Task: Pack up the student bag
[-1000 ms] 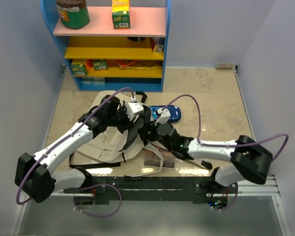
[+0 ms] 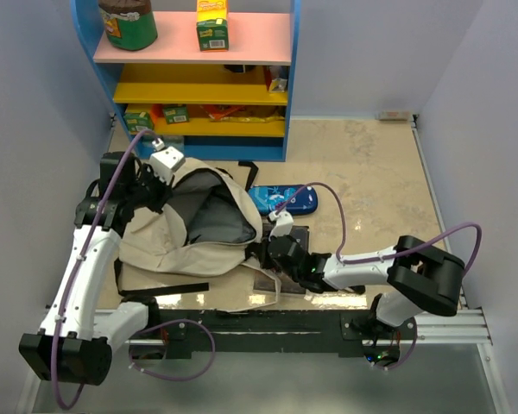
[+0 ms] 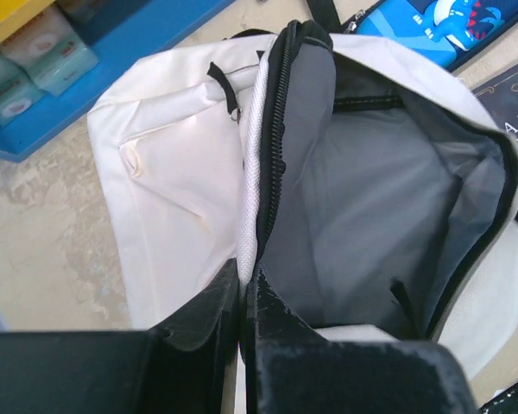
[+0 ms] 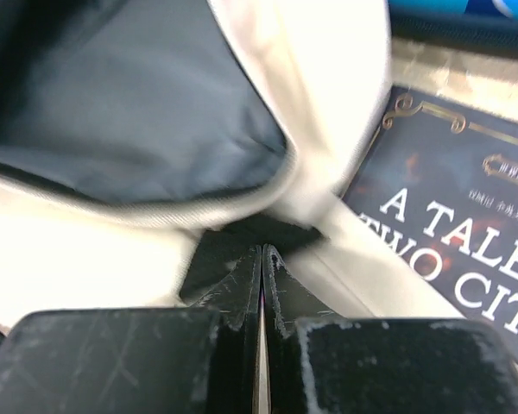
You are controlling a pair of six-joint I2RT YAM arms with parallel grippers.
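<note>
The cream backpack (image 2: 186, 259) lies on the floor with its grey interior (image 2: 214, 216) showing wide open. My left gripper is shut on the zippered edge of the bag's opening (image 3: 276, 138), pulling it up and left. At the bag's right rim, my right gripper is shut against a black fabric tab (image 4: 242, 241); whether the thin tab is pinched cannot be told. A dark book (image 4: 466, 207), its title beginning "A Tale", lies right of the bag. Beyond it sits a blue pencil case (image 2: 306, 203).
Behind the bag stands a shelf unit with a blue bottom board (image 2: 229, 148) and several packages on its levels. Black straps (image 2: 177, 290) spread on the floor around the bag. Free floor lies at the back right.
My left gripper has swung left with the bag's edge, and the opening has spread from narrow to wide. My right gripper has shifted only slightly, staying near the bag's right rim.
</note>
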